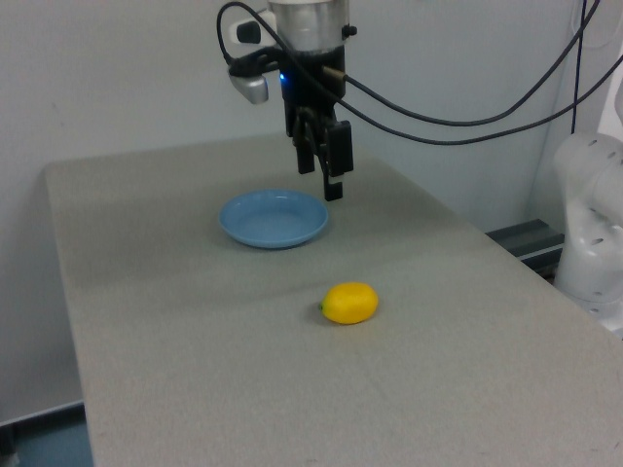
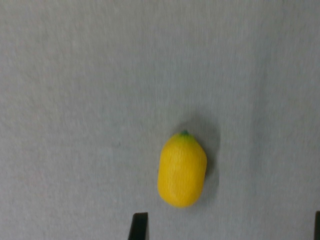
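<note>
A yellow lemon (image 1: pixel 348 303) with a green tip lies on the grey table (image 1: pixel 195 370), in front and to the right of a blue plate (image 1: pixel 273 219). My black gripper (image 1: pixel 319 183) hangs above the back of the table, just behind and right of the plate. In the wrist view the lemon (image 2: pixel 181 170) is below me, and the two fingertips of my gripper show wide apart at the bottom edge, open, with nothing between them.
A white robot arm (image 1: pixel 594 224) stands beside the table's right edge. Black cables cross above the table. The front and left of the table are clear.
</note>
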